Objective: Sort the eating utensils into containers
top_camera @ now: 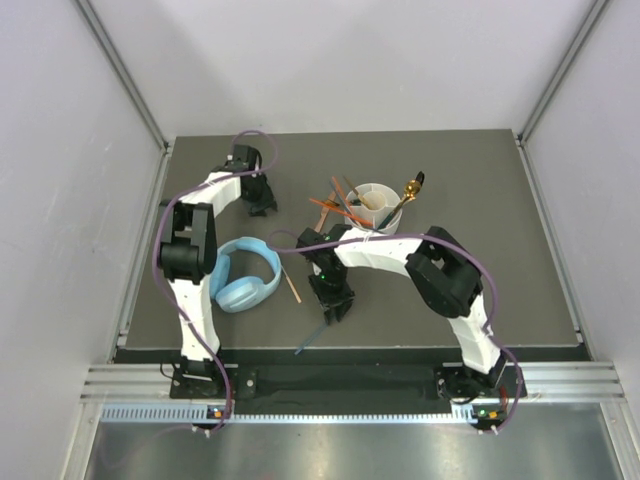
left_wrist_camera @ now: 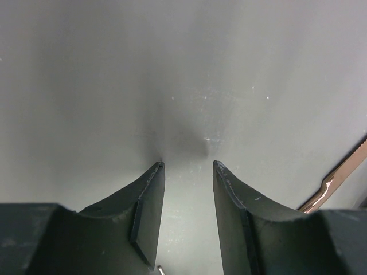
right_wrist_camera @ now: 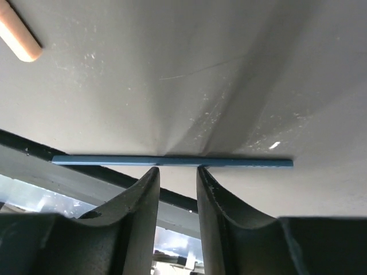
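A white divided container [top_camera: 380, 200] holds chopsticks and gold spoons. A blue chopstick [top_camera: 312, 338] lies near the front edge; in the right wrist view it [right_wrist_camera: 114, 160] crosses just beyond the open fingertips of my right gripper. A wooden stick [top_camera: 290, 282] lies beside the headphones, and a tan stick end [right_wrist_camera: 22, 40] shows in the right wrist view. My left gripper is open over bare table at the back left, with a copper-coloured utensil [left_wrist_camera: 344, 171] off to its right.
Blue headphones [top_camera: 245, 294] lie at the front left between the arms. The table's right side [top_camera: 500, 200] is clear. White walls enclose the back and sides.
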